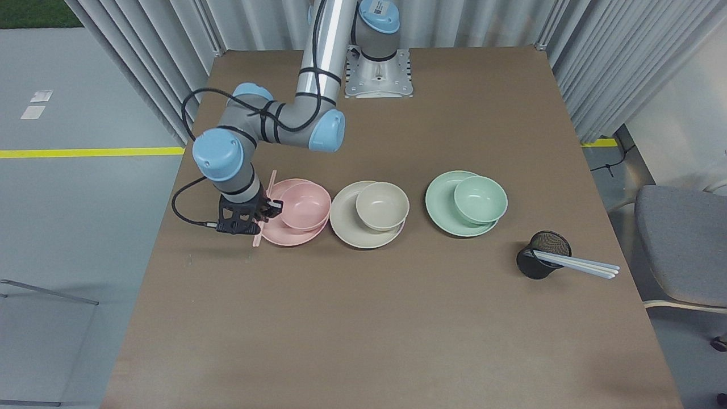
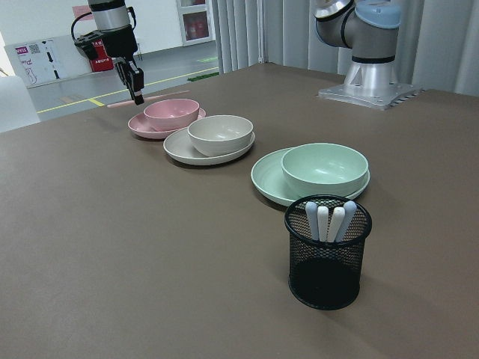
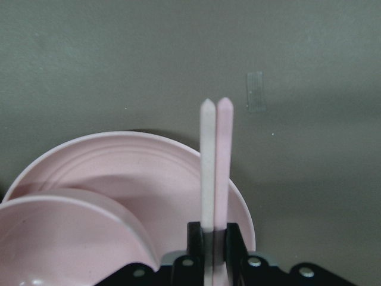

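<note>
My gripper is shut on a pair of pink chopsticks (image 3: 222,155), one paler, held upright in the wrist view over the right part of a pink plate (image 3: 137,158). A pink bowl (image 3: 65,244) sits on that plate. In the front view the gripper (image 1: 262,212) is at the left side of the pink set (image 1: 306,208); in the left view it hangs above the table with the chopsticks (image 2: 168,96) level.
A white plate with bowl (image 1: 381,204) and a green plate with bowl (image 1: 480,199) stand to the right. A black mesh holder (image 1: 535,268) with pale chopsticks (image 1: 586,266) is at the right. The table's front is clear.
</note>
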